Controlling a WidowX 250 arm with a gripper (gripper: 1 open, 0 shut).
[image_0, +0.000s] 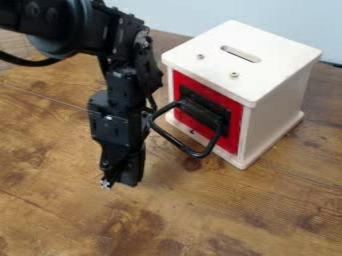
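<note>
A white wooden box (267, 100) with a slot and screws on top shows a red front panel (229, 138) holding a black fitting (206, 109). A black looped cable or handle crosses in front of it toward the arm. My gripper (110, 181) hangs just above the wooden floor, left of the box, pointing down. It appears shut, with nothing visible between its fingertips.
The wooden surface (254, 220) is clear in front of the box and at the lower left. A pale wall (281, 20) stands behind the box. A cable runs from the arm at upper left.
</note>
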